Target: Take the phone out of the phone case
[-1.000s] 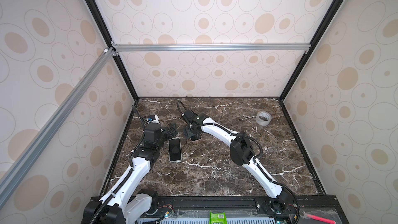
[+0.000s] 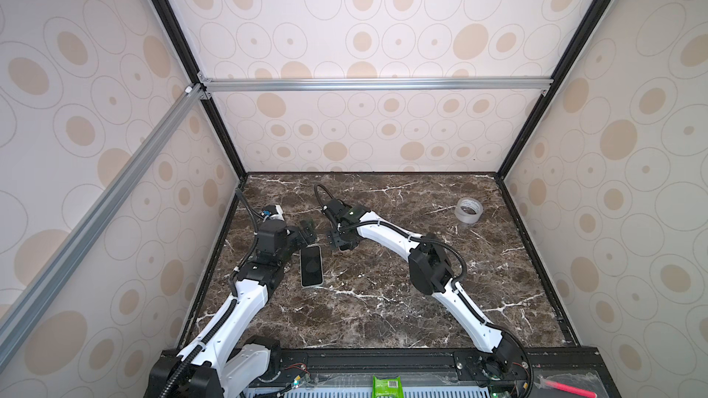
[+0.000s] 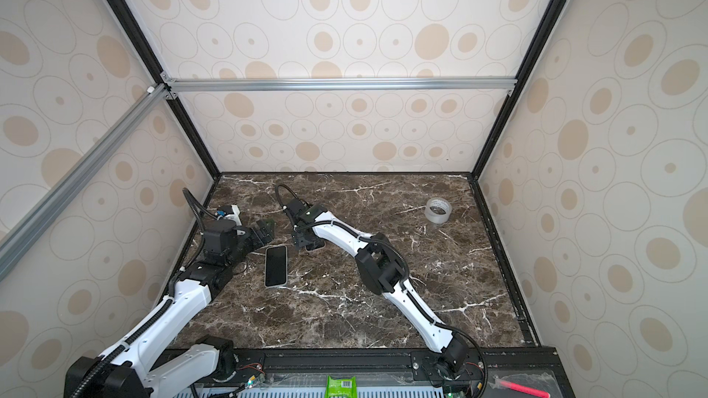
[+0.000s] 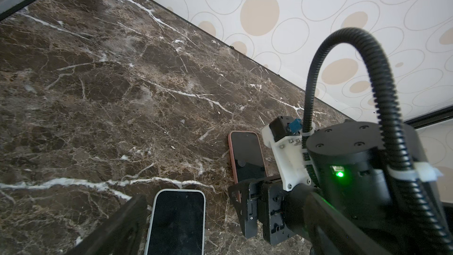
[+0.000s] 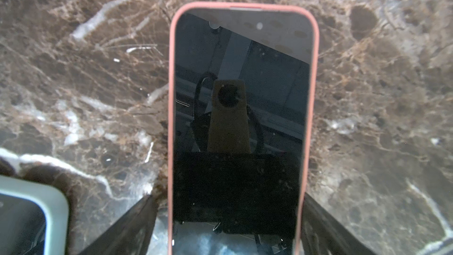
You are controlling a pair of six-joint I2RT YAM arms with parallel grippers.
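A pink-cased phone lies screen up on the dark marble table; in the left wrist view it (image 4: pixel 246 153) is partly covered by my right gripper. In the right wrist view that gripper's blurred fingers (image 5: pixel 318 217) straddle the case's lower sides, part open; whether they touch is unclear. A phone with a pale rim (image 2: pixel 311 265) lies left of and nearer than the pink one. My left gripper (image 2: pixel 309 231) stands open above and behind the pale-rimmed phone, nothing visible between its fingers.
A roll of tape (image 2: pixel 468 210) sits at the back right. The right half and back of the table (image 3: pixel 450 265) are mostly clear, apart from my right arm crossing it. Walls enclose the sides and back.
My right wrist has shifted very slightly over the pink-cased phone. The left arm and the pale-rimmed phone look unchanged.
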